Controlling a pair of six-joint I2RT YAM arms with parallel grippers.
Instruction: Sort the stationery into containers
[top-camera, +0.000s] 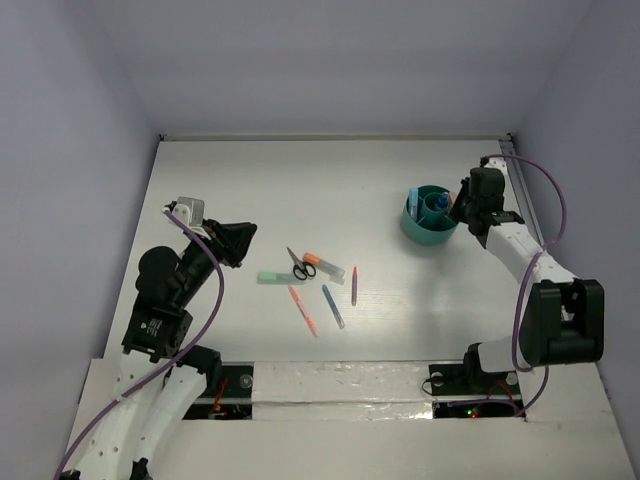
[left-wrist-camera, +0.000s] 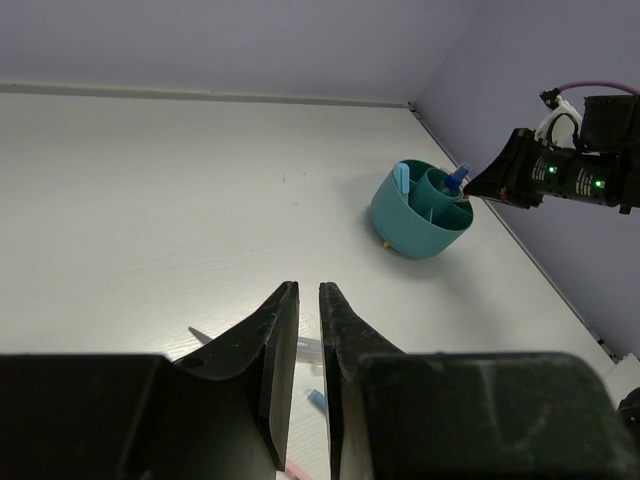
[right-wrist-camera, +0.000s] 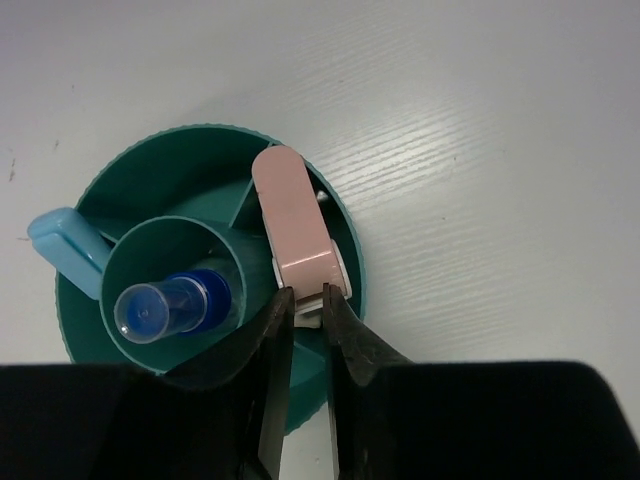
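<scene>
The teal divided container (top-camera: 429, 233) holds a pink item (right-wrist-camera: 295, 215), a light-blue item (right-wrist-camera: 65, 245) and a clear blue-capped item (right-wrist-camera: 160, 310). My right gripper is at the pink item's lower end; whether its fingers grip it is unclear. My left gripper is shut and empty, over the left of the table. Loose on the table lie scissors (top-camera: 304, 269), a green marker (top-camera: 275, 278), an orange-capped marker (top-camera: 315, 260), an orange pen (top-camera: 303, 312), a blue pen (top-camera: 333, 306) and a red pen (top-camera: 354, 286).
The white table (top-camera: 320, 180) is clear along its back and between the loose stationery and the container. Walls bound it at the back and both sides.
</scene>
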